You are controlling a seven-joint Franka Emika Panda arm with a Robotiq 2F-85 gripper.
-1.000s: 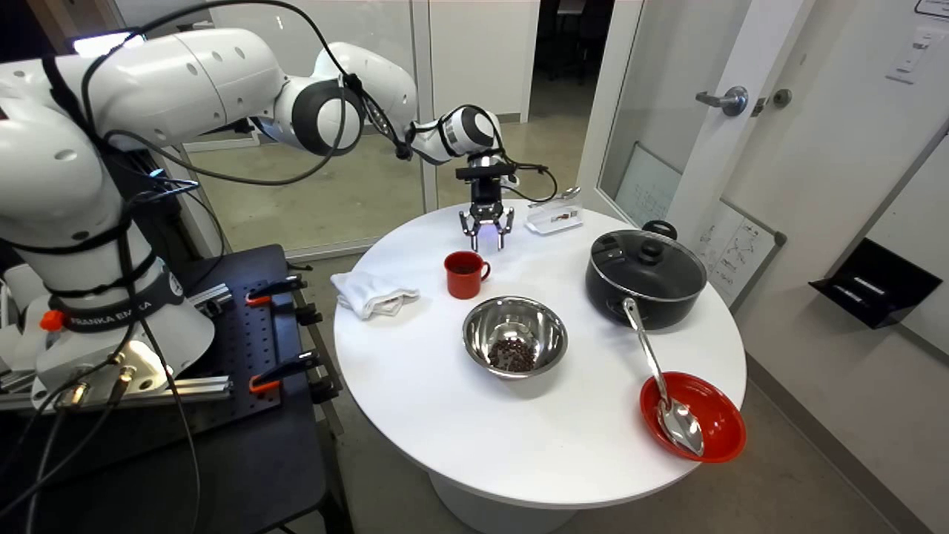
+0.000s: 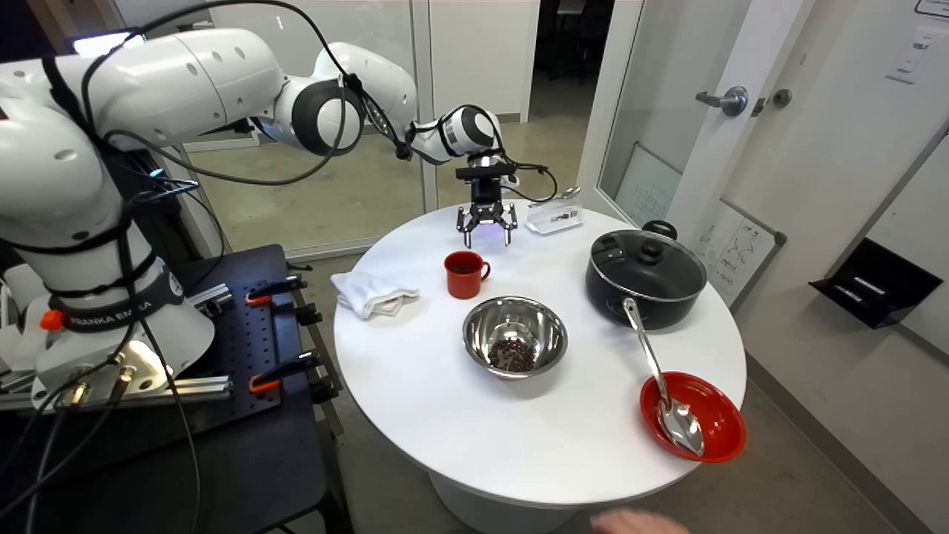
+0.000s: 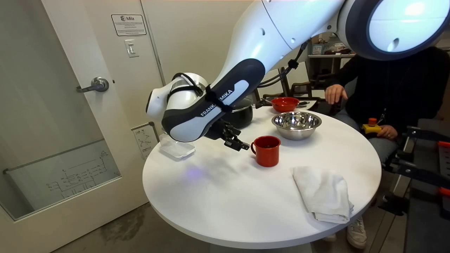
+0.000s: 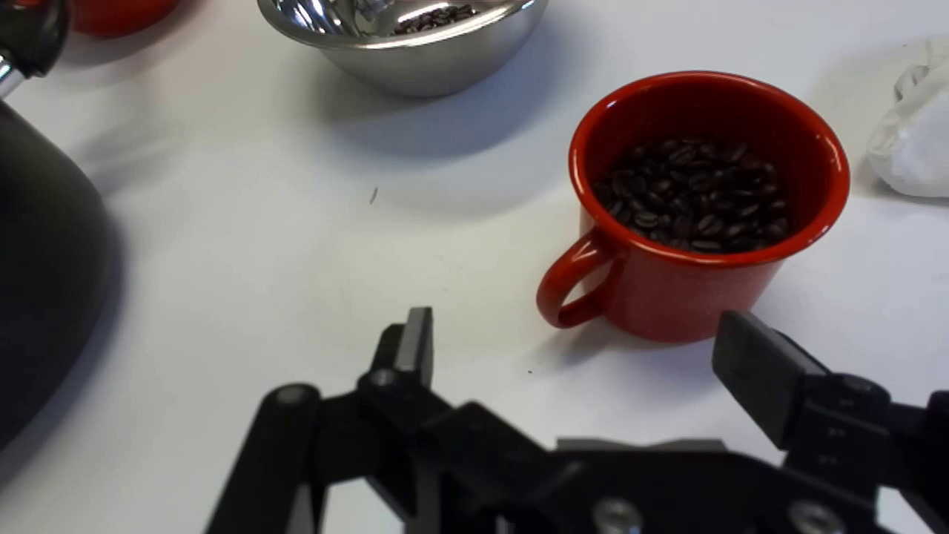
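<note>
A red mug (image 4: 654, 289) stands upright on the white table, partly filled with dark coffee beans (image 4: 698, 196). In the wrist view its handle points left, toward the bottom of the frame. My gripper (image 2: 487, 242) is open above the table behind the mug, its fingers wide apart and nothing between them. In the wrist view one finger (image 4: 414, 347) shows left of the mug and the other just below its right side; whether it touches cannot be told there, but exterior view 2 shows a gap. A steel bowl (image 2: 547, 356) with some beans in its bottom sits in front of the mug.
A lidded black pot (image 2: 614, 307) stands at the right, near a red bowl (image 2: 729, 432) with a metal spoon (image 2: 682, 427). A folded white cloth (image 2: 369, 294) lies left of the mug, a clear tray (image 2: 556, 222) at the back. A person's hand (image 3: 336, 93) is near the table.
The gripper's fingers have spread wider apart, while the arm has stayed about where it was. A hand has come into view at the bottom edge. Mug and bowls have not moved.
</note>
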